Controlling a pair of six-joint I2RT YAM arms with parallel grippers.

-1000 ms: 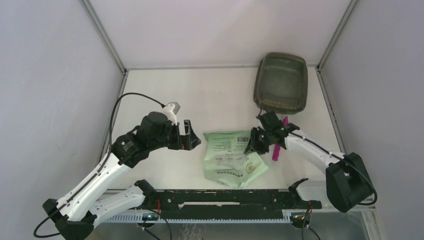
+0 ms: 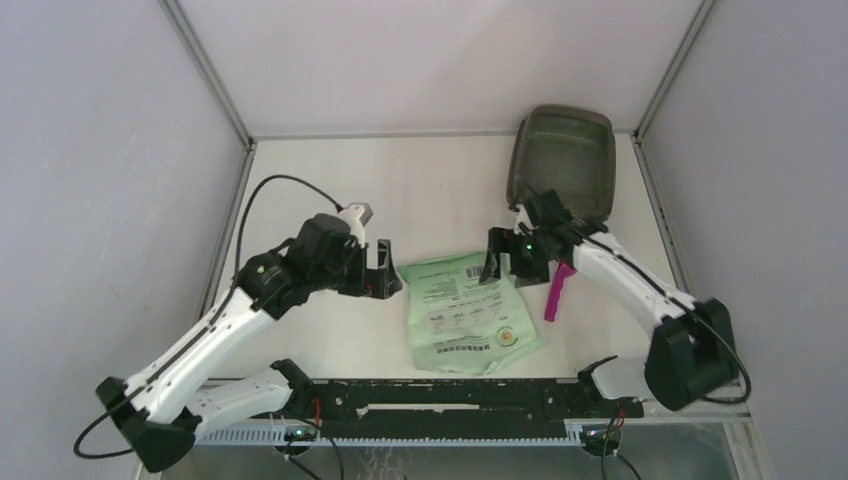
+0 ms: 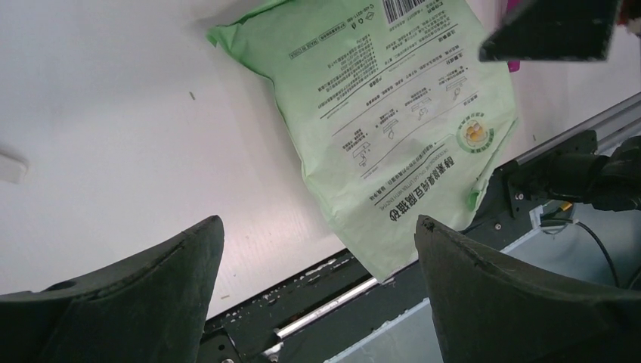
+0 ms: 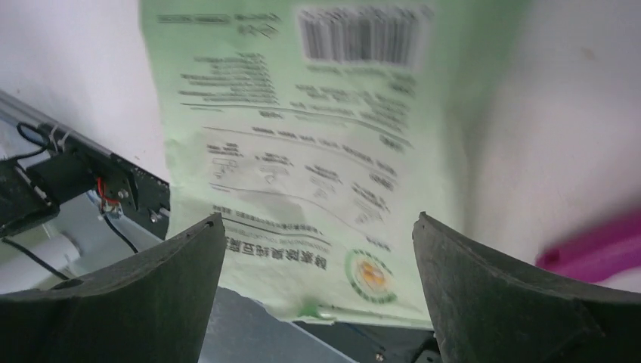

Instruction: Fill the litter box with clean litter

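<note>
A pale green litter bag (image 2: pixel 455 320) lies flat on the table, printed side up, close to the front edge. Its barcode and text show in both wrist views. My left gripper (image 2: pixel 385 270) stands open just left of the bag's upper left corner, holding nothing. Over the bag's upper right part hovers my right gripper (image 2: pixel 505 262), open and empty; its wrist view is blurred. The grey-green litter box (image 2: pixel 565 160) rests at the back right and its floor looks bare. A magenta tool (image 2: pixel 556 292), probably the scoop, lies right of the bag, partly hidden under my right arm.
White walls close off the table (image 2: pixel 320 180) at the back and sides. A dark rail (image 2: pixel 450 400) runs along the front edge. The back left and centre of the table are clear.
The bag lies flatter than a second ago. The left arm moved slightly.
</note>
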